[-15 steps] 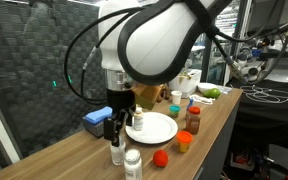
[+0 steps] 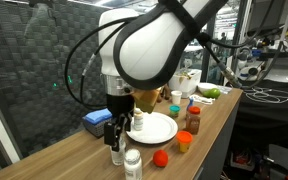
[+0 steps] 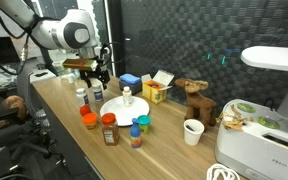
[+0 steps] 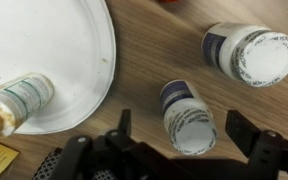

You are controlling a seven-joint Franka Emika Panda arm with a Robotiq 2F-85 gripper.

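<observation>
My gripper is open above a small white-capped bottle (image 4: 189,122) with a dark-and-white label. In the wrist view the bottle shows between the spread fingers, with a gap on either side. Exterior view 1 has the fingers low over this bottle (image 2: 118,153), partly covering its top. A larger white-lidded jar (image 4: 262,56) stands close beside it, near the right finger. On the white plate (image 4: 89,75) is another white bottle (image 4: 24,100) with a green-and-tan label.
A red tomato-like item (image 2: 160,158), an orange cup (image 2: 184,143) and a red-lidded jar (image 3: 109,127) stand along the near edge. Farther along are a blue-topped bottle (image 3: 135,134), a plush animal (image 3: 199,100) and a white mug (image 3: 193,131). Bare wood lies at the table's left end (image 2: 54,160).
In exterior view 1 the arm has lowered slightly, its fingers staying near the small bottle. The bottles, jar and plate have not visibly moved.
</observation>
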